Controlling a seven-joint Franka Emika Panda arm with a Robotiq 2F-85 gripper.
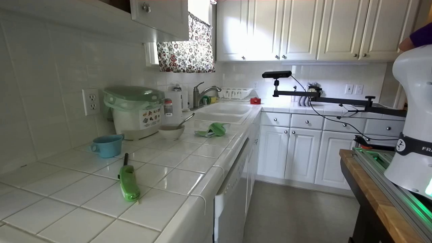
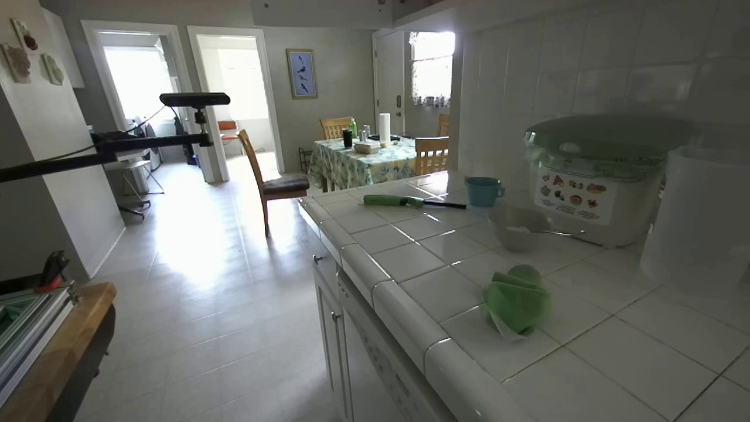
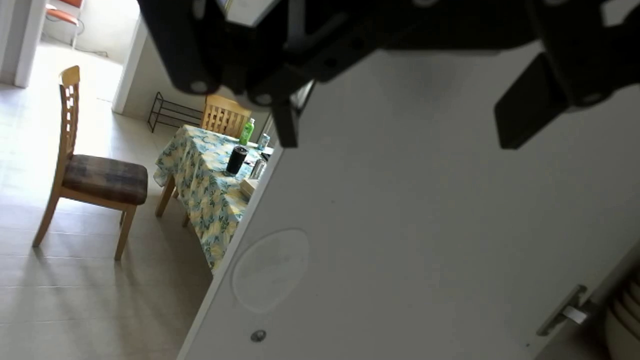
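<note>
My gripper shows in the wrist view, its dark fingers (image 3: 288,129) spread wide with nothing between them. Behind them a white cabinet door (image 3: 432,240) fills most of the picture, slanted, its hinge (image 3: 564,310) at the lower right. Exterior view 1 has an upper cabinet door (image 1: 162,16) with a round knob, beside a dark gap. Neither exterior view shows the gripper. On the tiled counter lie a green lighter (image 1: 128,182) with a black tip, a blue cup (image 1: 108,146), a bowl (image 1: 170,132) with a spoon, and a green cloth (image 1: 217,129).
A lidded white container (image 2: 573,193) stands against the wall, near a translucent pitcher (image 2: 696,218). Stacked bowls (image 3: 624,324) peek in at the wrist view's right edge. A camera boom (image 1: 324,98) crosses above the floor. Counter space around the lighter is clear.
</note>
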